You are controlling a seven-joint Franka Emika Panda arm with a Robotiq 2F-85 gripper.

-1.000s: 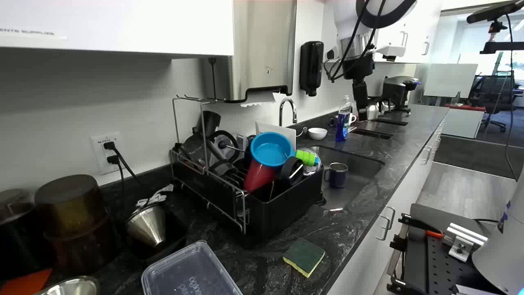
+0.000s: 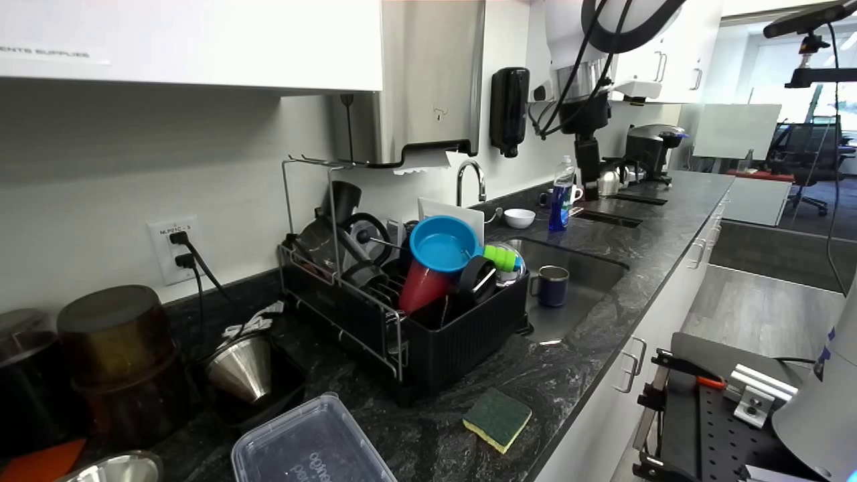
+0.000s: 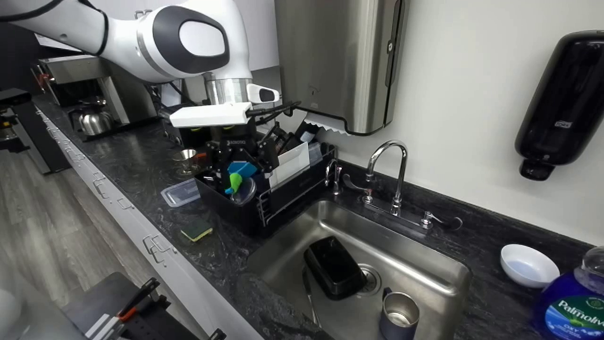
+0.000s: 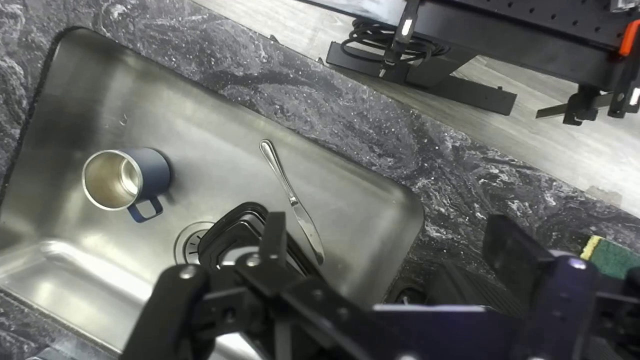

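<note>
High over the counter by the sink, my gripper hangs open and empty, its two fingers wide apart. In exterior view 2 the gripper (image 3: pixel 240 164) appears in front of the dish rack, whose contents it partly covers. A dark blue metal mug (image 4: pixel 155 173) stands in the steel sink (image 4: pixel 198 126), handle toward the drain. Beside it are a table knife (image 4: pixel 292 198) and a black container (image 3: pixel 334 267), partly hidden by my finger in the wrist view. A green and yellow sponge (image 2: pixel 498 418) lies on the counter.
The black dish rack (image 2: pixel 462 353) is crowded with a blue cup (image 2: pixel 444 244), a red cup and other dishes. A clear plastic lid (image 2: pixel 313 446) lies near it. A white bowl (image 3: pixel 529 265) and a soap bottle (image 3: pixel 577 306) stand right of the sink. The faucet (image 3: pixel 400 170) rises behind.
My arm's wrist has tilted very slightly, and the gripper stays at almost the same place. The mug, sponge and dishes have not moved.
</note>
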